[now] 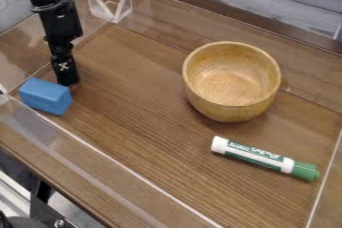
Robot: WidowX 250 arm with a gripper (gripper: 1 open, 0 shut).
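Note:
My gripper point(67, 77) is at the left end of the table, its dark arm reaching down from the upper left, low over the wood just above a blue box point(46, 97). Its fingers are small and dark, and whether they are apart is hard to make out. A wooden bowl point(230, 78) sits right of centre. A green and white tube point(263, 160) lies at the lower right.
A clear plastic bracket point(107, 7) stands near the upper left, beside the arm. The middle of the table point(147, 142) and its back are clear.

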